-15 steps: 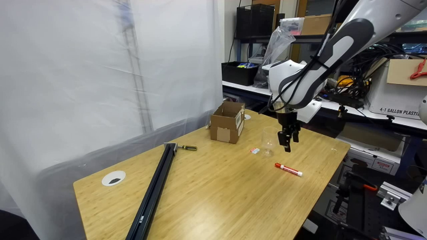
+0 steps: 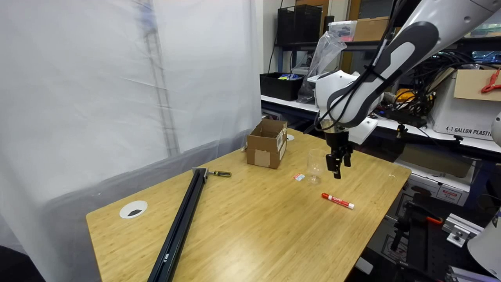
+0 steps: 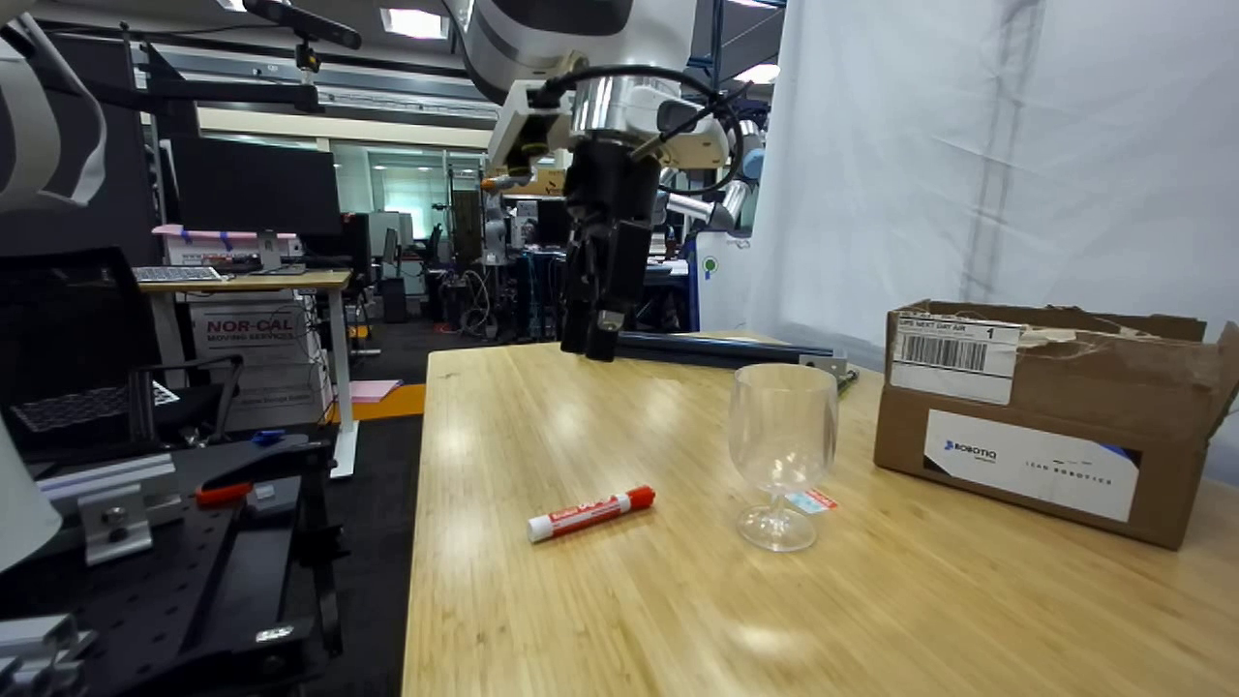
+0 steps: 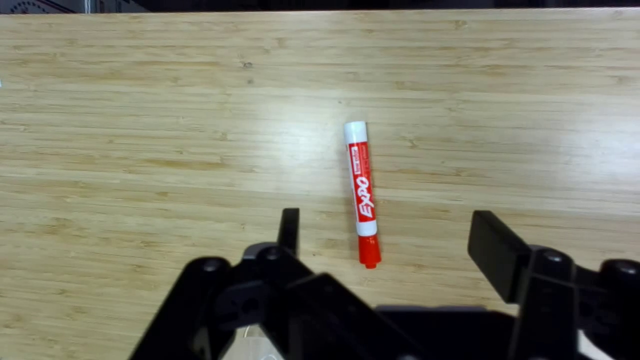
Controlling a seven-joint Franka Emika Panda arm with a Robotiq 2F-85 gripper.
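A red and white Expo marker (image 2: 337,201) lies flat on the bare wood table, its red cap toward the clear stemmed glass (image 3: 784,430). The glass stands upright; only a sliver of it shows at the bottom of the wrist view. Above the tabletop hangs my gripper (image 2: 342,169), open and empty. In the wrist view the marker (image 4: 361,192) appears between and beyond the two wide-spread black fingers (image 4: 289,231), touching neither. Seen from exterior view 2, the gripper (image 3: 589,345) is well clear of the table surface.
An open cardboard box (image 3: 1045,395) sits to one side of the glass. A small red and white packet (image 2: 299,176) lies by the glass foot. Farther off are a screwdriver (image 2: 222,174) and a long black rail (image 2: 183,221). Table around the marker is free.
The marker has shifted very slightly toward the near side in exterior view 1 and rolled, so more of its lettering shows. The arm looks unmoved.
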